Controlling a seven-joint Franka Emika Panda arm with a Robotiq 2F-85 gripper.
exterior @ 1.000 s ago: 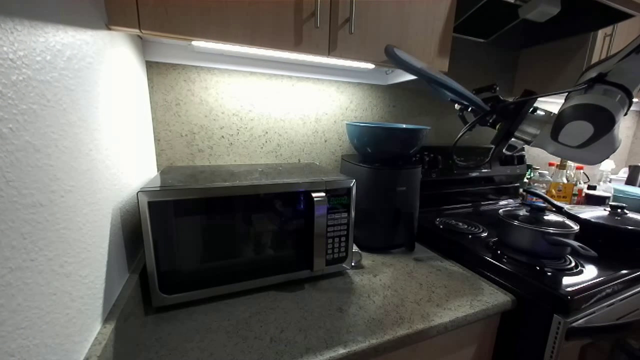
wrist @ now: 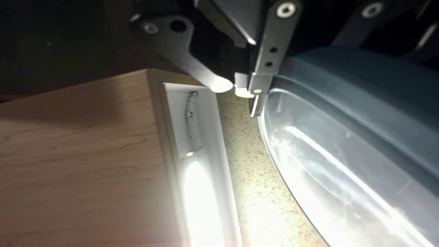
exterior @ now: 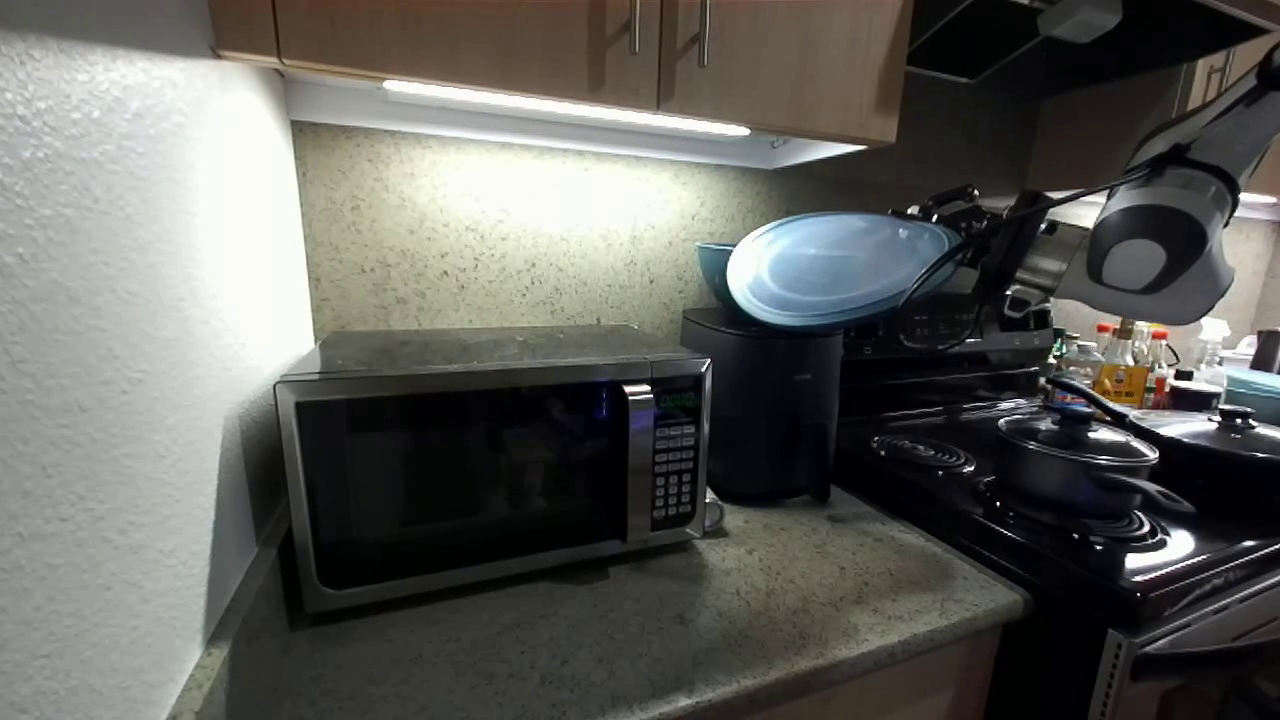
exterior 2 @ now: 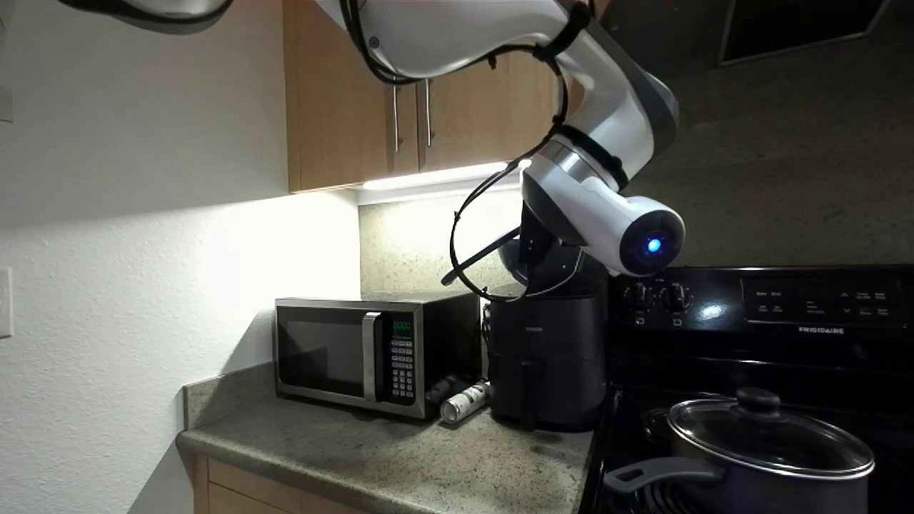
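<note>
A large oval-looking lid (exterior: 840,270), pale and see-through with a blue rim, is tilted with its face toward exterior view 1. My gripper (exterior: 950,214) is shut on its right edge. In the wrist view the lid (wrist: 349,144) fills the right side beside my gripper; the exact pinch on its rim is hard to make out. Behind the lid, a blue bowl (exterior: 713,269) rests on top of a black air fryer (exterior: 774,408). Most of the bowl is hidden by the lid, and whether the two touch cannot be told.
Wooden cabinets (exterior: 768,60) with a lit strip hang close above. A microwave (exterior: 492,468) stands left of the air fryer, and a can (exterior 2: 466,402) lies between them. A lidded pot (exterior: 1074,450) sits on the stove at right. The front counter (exterior: 720,612) is bare.
The lid has swung down from a steep, edge-on pose high up by the cabinet to a lower one, in front of the bowl. The arm has shifted slightly left.
</note>
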